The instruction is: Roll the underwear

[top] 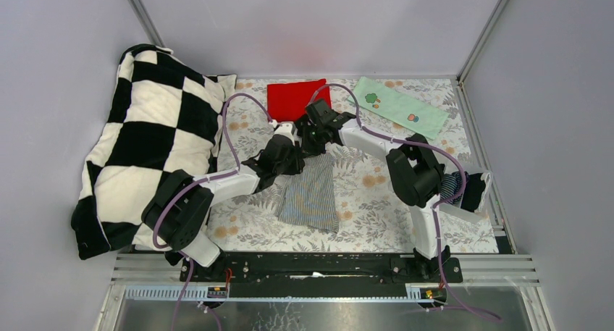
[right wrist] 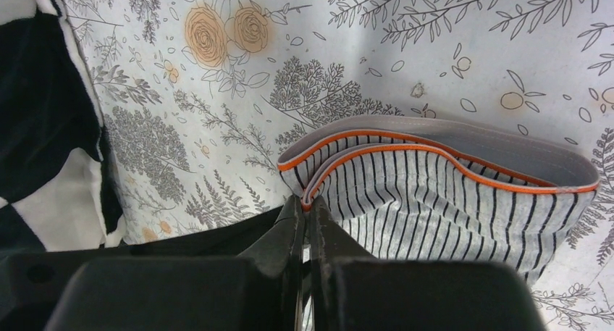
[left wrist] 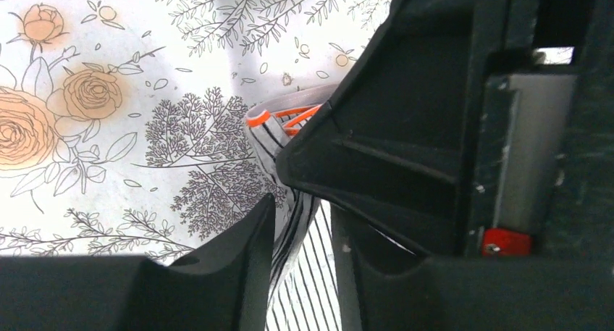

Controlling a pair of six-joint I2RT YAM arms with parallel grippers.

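Note:
The grey underwear (top: 311, 200) with dark stripes lies flat near the table's middle, its upper end under both grippers. In the right wrist view its orange-edged grey waistband (right wrist: 434, 148) is folded over, and my right gripper is shut on the waistband's left part. My left gripper stands partly open over the side of the striped cloth (left wrist: 313, 273); the cloth runs up between its spread fingers. The black body of the other gripper covers part of the waistband there. From above, the fingertips are hidden.
A checkered black-and-white cushion (top: 148, 150) fills the left side. Behind lie a red cloth (top: 286, 98) and a green cloth (top: 402, 108). At the right edge a container holds dark folded cloths (top: 470, 193). The flowered table is clear right of the underwear.

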